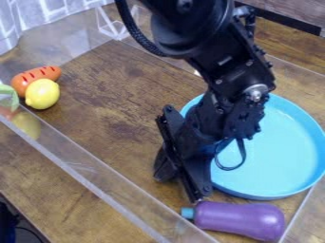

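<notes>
The black gripper (181, 176) hangs low over the wooden surface at the left edge of a blue plate (284, 142), its fingers pointing down. Whether anything is between the fingers cannot be seen, and how far apart they stand is hard to tell. A purple toy eggplant (241, 219) with a teal end lies just below the gripper and the plate, along the clear front wall.
At the left, an orange toy (34, 78), a yellow lemon (42, 94) and a pale green item (6, 98) lie near the clear wall. The middle left of the wooden surface is free.
</notes>
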